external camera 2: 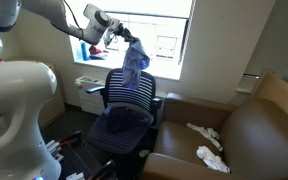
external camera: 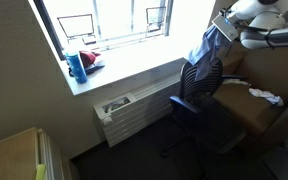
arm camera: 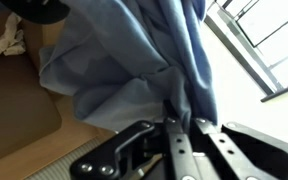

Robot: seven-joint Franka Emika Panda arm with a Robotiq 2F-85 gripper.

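Observation:
A blue-grey cloth [external camera 2: 136,65] hangs from my gripper [external camera 2: 127,37] above the office chair [external camera 2: 127,110]. Filling much of the wrist view, the cloth [arm camera: 134,60] runs down between the fingers of my gripper, which is shut on it. In exterior view 1 the cloth [external camera: 206,50] drapes in front of the window sill's right end, over the chair's dark backrest [external camera: 198,82]. Whether its lower edge touches the backrest I cannot tell.
A brown sofa [external camera 2: 179,110] with white cloths [external camera 2: 212,158] on it stands beside the chair. On the window sill [external camera: 134,62] are a blue bottle [external camera: 76,67] and a red item [external camera: 88,58]. Dark floor lies open before the radiator [external camera: 139,114].

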